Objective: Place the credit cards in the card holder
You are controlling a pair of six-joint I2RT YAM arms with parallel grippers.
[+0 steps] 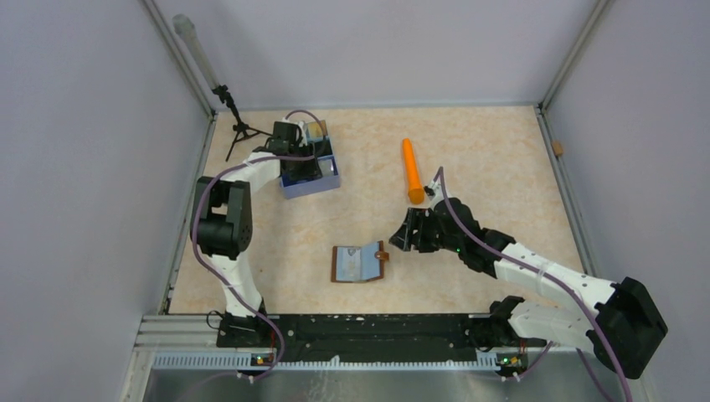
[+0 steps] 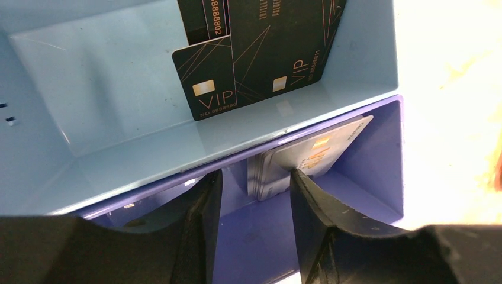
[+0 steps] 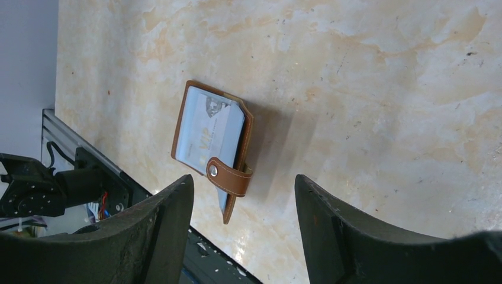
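Observation:
My left gripper is open inside the front compartment of a three-tier card box [image 1: 310, 188], its fingertips beside a stack of silver cards [image 2: 322, 151], with nothing clearly held. Black VIP cards [image 2: 269, 53] stand in the middle tier. The brown leather card holder [image 3: 231, 177] lies open on the table, with pale sleeves and a snap strap, at the front middle in the top view. My right gripper hangs open above and to the right of the holder, nothing between its fingers.
An orange cylinder [image 1: 412, 167] lies at the back right of the middle. A tripod [image 1: 240, 126] stands at the back left, beside the box. The table centre between box and holder is clear.

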